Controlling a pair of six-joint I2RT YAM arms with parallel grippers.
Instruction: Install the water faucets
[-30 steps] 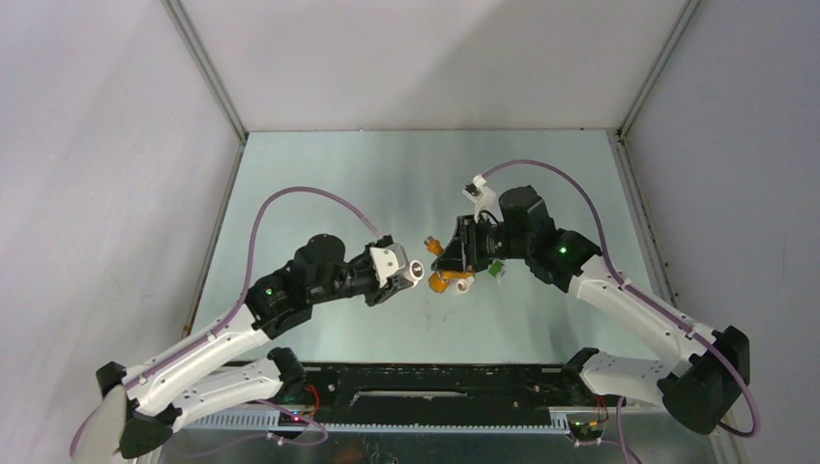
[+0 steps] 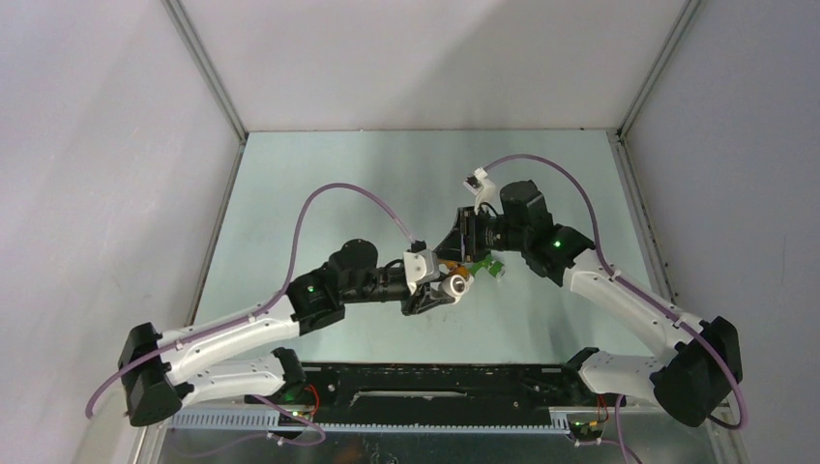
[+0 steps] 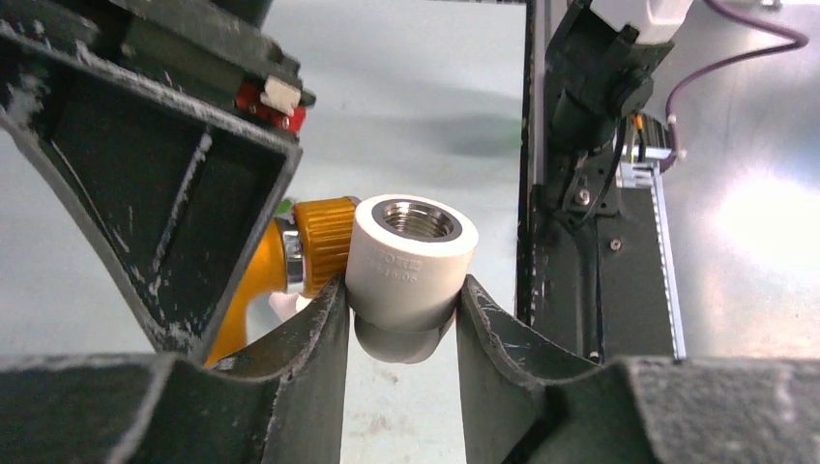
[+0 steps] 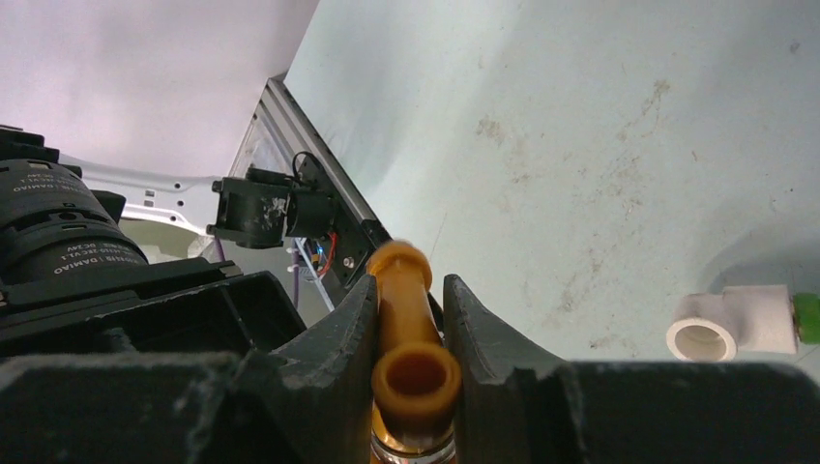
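My left gripper is shut on a white threaded pipe fitting [image 3: 411,242], its metal-lined opening facing up. Just behind it, the knurled end of an orange faucet [image 3: 324,232] appears, close against or touching the fitting; I cannot tell if they are joined. My right gripper is shut on that orange faucet [image 4: 416,382], seen end-on. In the top view the two grippers meet at the middle of the table, the white fitting [image 2: 457,286] in front of the orange piece.
A white elbow fitting [image 4: 706,329] with a green part [image 4: 807,317] lies on the table [image 4: 580,145]. In the top view green pieces [image 2: 493,266] sit under the right arm. The table's left and back areas are clear.
My left gripper has moved right with the white fitting, up to the orange faucet, now largely covering it in the top view. The right arm has shifted only slightly.
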